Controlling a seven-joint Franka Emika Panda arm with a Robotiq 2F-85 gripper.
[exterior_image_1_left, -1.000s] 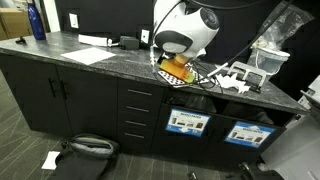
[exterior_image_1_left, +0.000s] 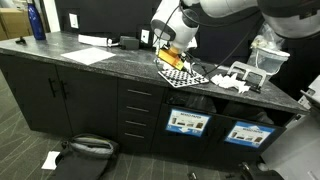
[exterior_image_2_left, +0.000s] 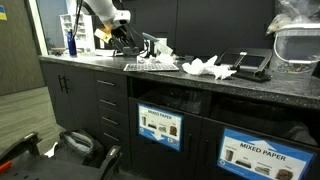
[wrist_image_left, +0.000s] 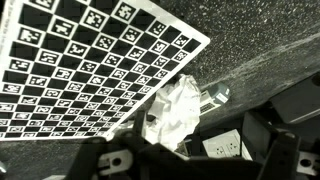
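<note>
My gripper stands open in the wrist view, its dark fingers wide apart at the lower edge. Between and beyond them, crumpled white material (wrist_image_left: 175, 112) lies on the dark counter, with nothing visibly held. A black-and-white checkered board (wrist_image_left: 85, 65) fills the upper left of that view. From exterior view 1, the gripper (exterior_image_1_left: 168, 60) hangs above the counter near the far left part of the same board (exterior_image_1_left: 184, 76). Exterior view 2 has it high above the counter's left part; the fingertips are too small to make out there.
A clear container with a white lid (exterior_image_1_left: 265, 60) stands at the counter's right end. White sheets (exterior_image_1_left: 88, 56) and a blue bottle (exterior_image_1_left: 35, 22) are on the left. A dark tray-like object (exterior_image_2_left: 246, 62) sits behind the crumpled material. Bare counter (exterior_image_1_left: 130, 65) shows left of the board.
Over the last second my gripper has moved left and higher in exterior view 1, away from the board's middle. The counter objects look unmoved.
</note>
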